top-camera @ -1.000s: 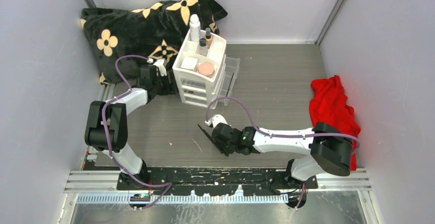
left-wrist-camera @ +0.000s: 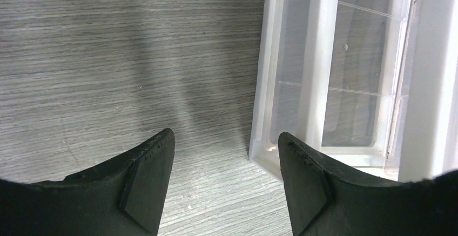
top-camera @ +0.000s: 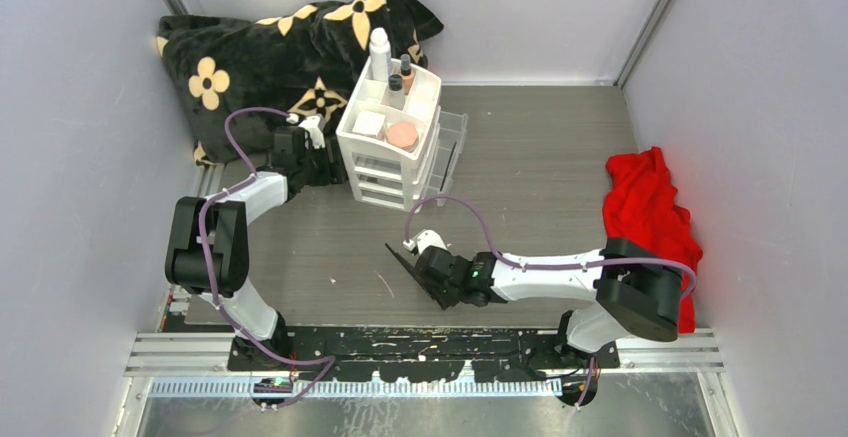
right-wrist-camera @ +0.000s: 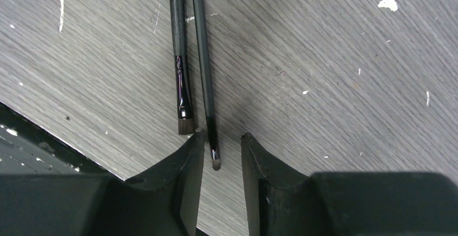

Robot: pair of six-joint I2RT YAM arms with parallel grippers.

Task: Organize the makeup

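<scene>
Two thin dark makeup brushes lie side by side on the table; in the right wrist view these are a flat-tipped brush (right-wrist-camera: 181,74) and a small-tipped brush (right-wrist-camera: 204,58). My right gripper is partly open over them. The small tip shows between its fingers, nearer the left one, while the flat brush stays outside. At the back stands the white makeup organizer (top-camera: 385,165), with bottles, a white box and a pink round item on top. Beside its left side is my left gripper, open and empty, its right finger close to the organizer's frame.
A clear drawer (top-camera: 455,135) is pulled out on the organizer's right, with a thin dark stick in it. Behind stands a dark flowered cushion (top-camera: 230,67). A red cloth (top-camera: 650,217) lies at the right wall. Table space right of the organizer is bare.
My right gripper has shifted slightly down and to the right in the top view, staying over the brushes. The left arm and the organizer are where they were.
</scene>
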